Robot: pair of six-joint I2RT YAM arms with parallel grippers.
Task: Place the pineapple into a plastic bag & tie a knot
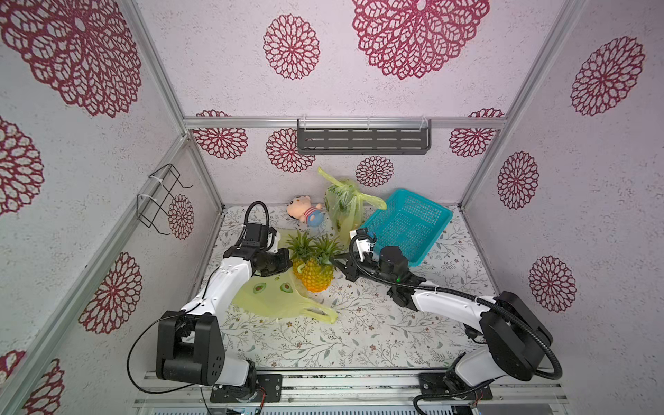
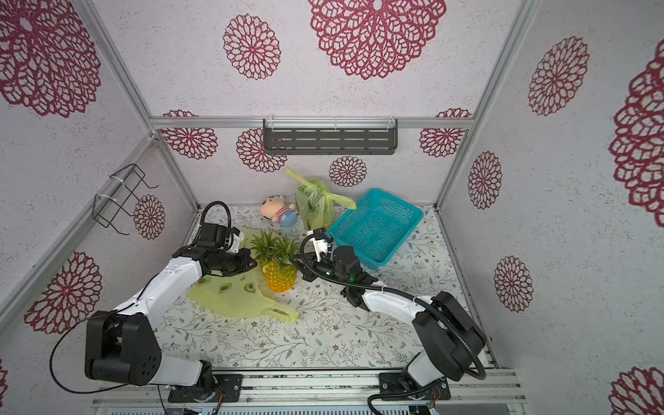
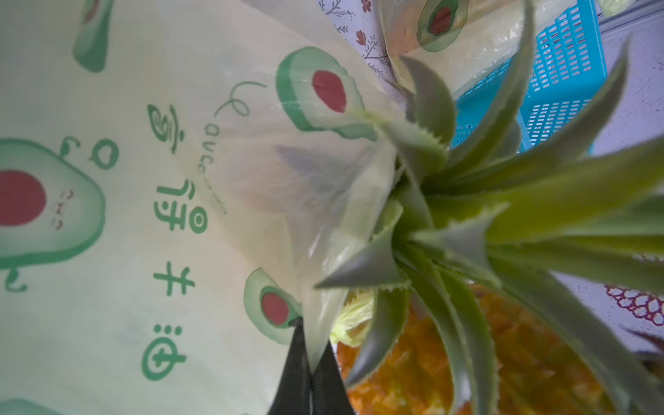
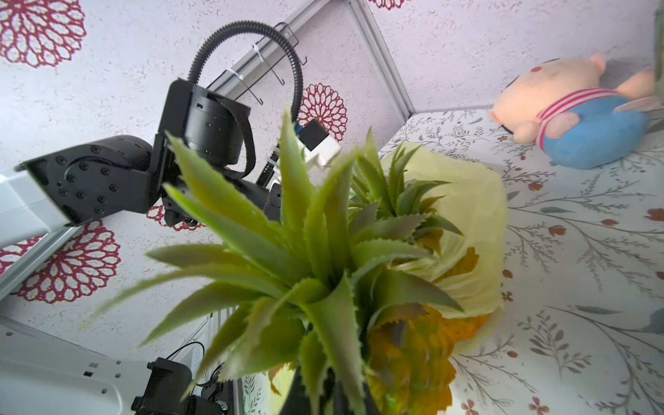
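A thin yellow-green plastic bag with avocado prints lies spread on the table. My left gripper is shut on a fold of its film, which rises between the fingertips. At the bag's mouth, one pineapple sits with yellow film around its far side. Another pineapple hangs right up against it, tilted, gripped by its crown leaves in my right gripper. In the right wrist view, those leaves cover most of the fingers. How far either fruit is inside the bag cannot be told.
Behind stands a knotted, filled bag, left of a teal basket. A plush doll lies near the back wall. The table's front right is open, and a grey shelf hangs above.
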